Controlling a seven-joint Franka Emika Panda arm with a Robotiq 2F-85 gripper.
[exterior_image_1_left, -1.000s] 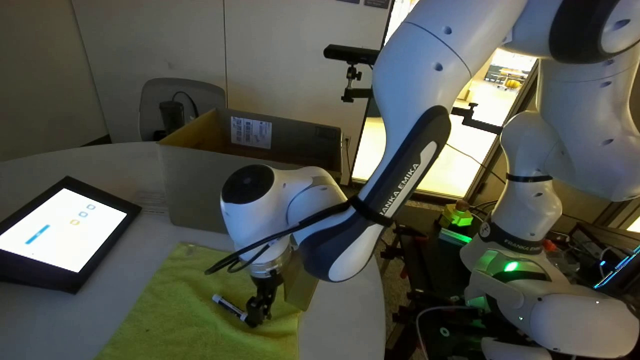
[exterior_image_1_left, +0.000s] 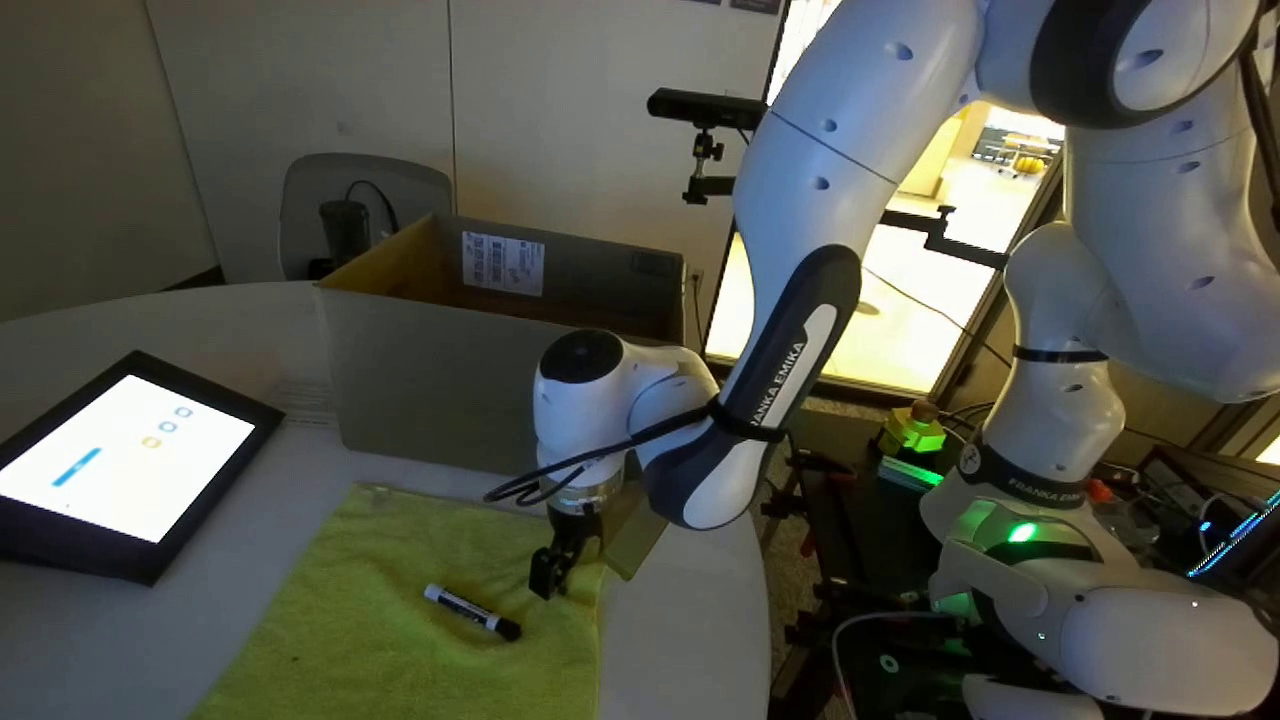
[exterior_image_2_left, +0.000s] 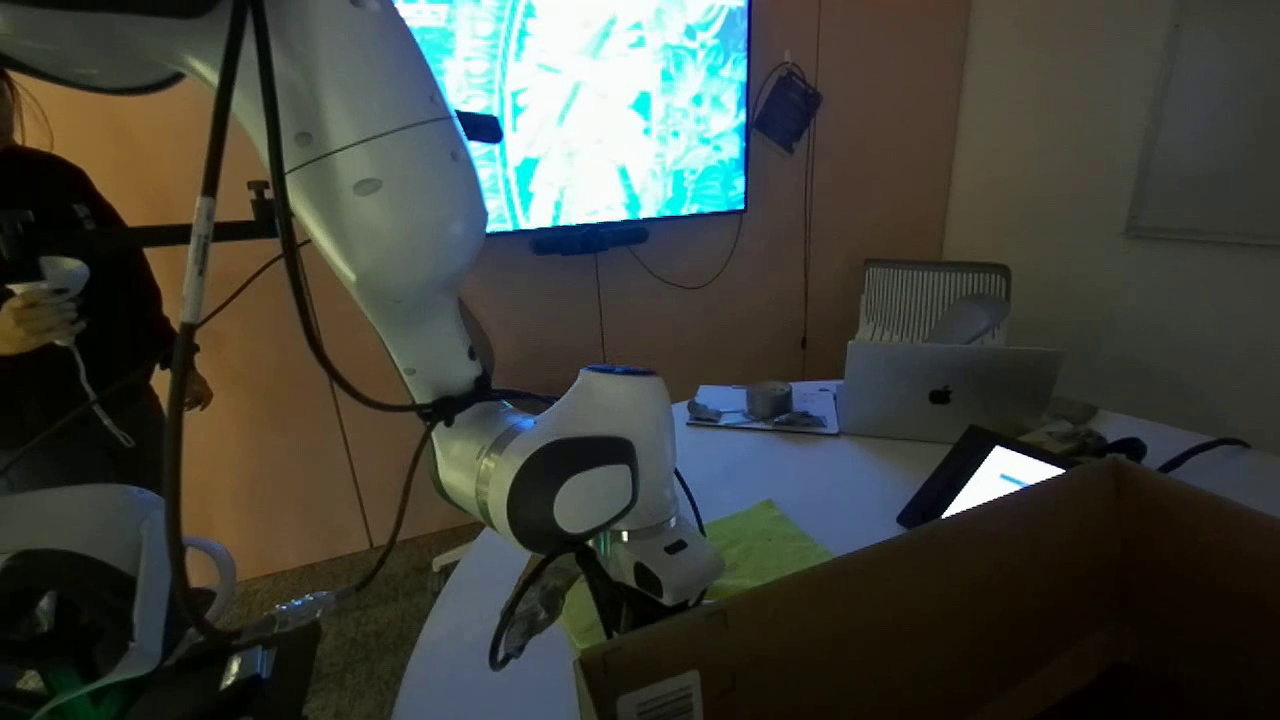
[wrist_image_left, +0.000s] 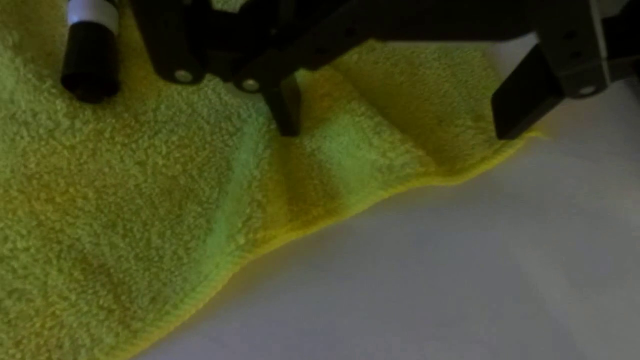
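A yellow-green cloth (exterior_image_1_left: 408, 624) lies on the white table, with a marker (exterior_image_1_left: 473, 610) resting on it; the marker has a white barrel with dark print and a black cap. My gripper (exterior_image_1_left: 561, 574) is over the cloth's right side, apart from the marker's capped end. In the wrist view the gripper stands open, its two fingers wide apart over the cloth's wrinkled edge (wrist_image_left: 354, 156), with nothing held between them. The marker's black cap (wrist_image_left: 91, 60) shows at the upper left there, outside the fingers. In exterior view 2 the arm and box hide the fingertips and marker.
A large open cardboard box (exterior_image_1_left: 420, 372) stands close behind the cloth. To the left sits a lit tablet (exterior_image_1_left: 126, 462) in a black stand. A laptop (exterior_image_2_left: 942, 390) is on the table's far side. Bare table (exterior_image_1_left: 684, 636) lies right of the cloth.
My gripper has moved right and toward the box, away from the marker's cap, which it was beside or in front of. The marker lies where it was.
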